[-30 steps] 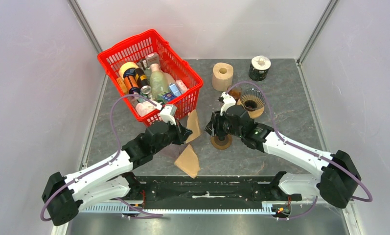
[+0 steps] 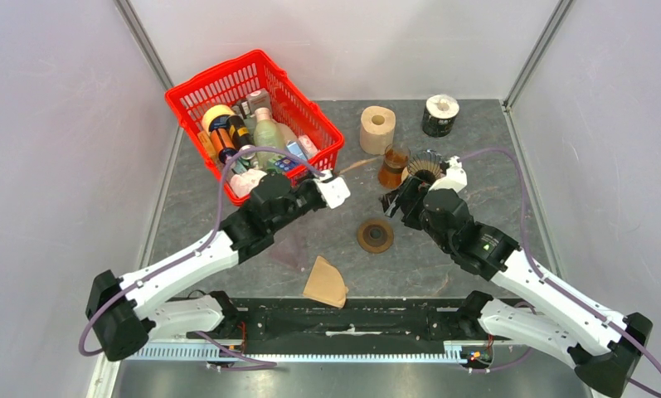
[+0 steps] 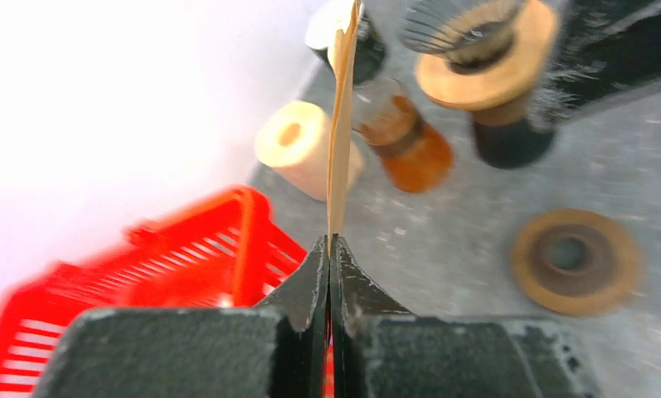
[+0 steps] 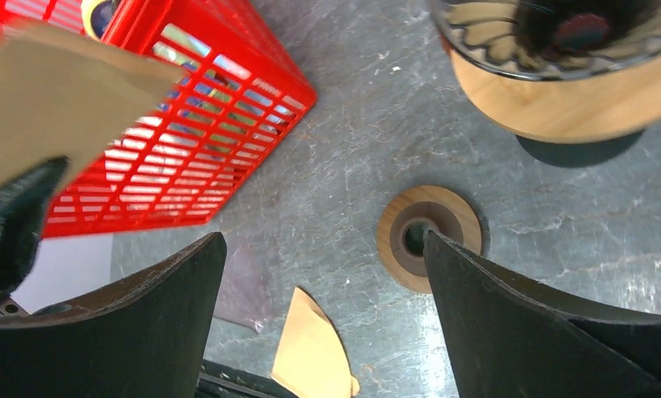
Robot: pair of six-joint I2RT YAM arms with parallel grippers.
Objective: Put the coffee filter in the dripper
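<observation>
My left gripper is shut on a tan paper coffee filter (image 3: 340, 124), which stands edge-on in the left wrist view. From above, that filter shows as a thin sliver (image 2: 361, 164) right of the red basket; in the right wrist view its flat side (image 4: 70, 95) fills the upper left. The dripper is a clear ribbed cone (image 3: 459, 29) in a wooden collar (image 3: 484, 87) on a dark base. My right gripper is open and empty, its arm partly covering the dripper (image 2: 428, 160) from above.
More filter paper (image 2: 325, 283) lies at the table's front edge. A round wooden lid (image 2: 375, 235) rests mid-table. Behind stand an amber glass vessel (image 2: 392, 170), a paper roll (image 2: 377, 129) and a dark can (image 2: 440, 114). A filled red basket (image 2: 318, 170) occupies the back left.
The left gripper has risen and moved right and back with its filter, which has turned edge-on from above. My right gripper has moved right and up, towards the dripper. The loose filter paper has shifted slightly.
</observation>
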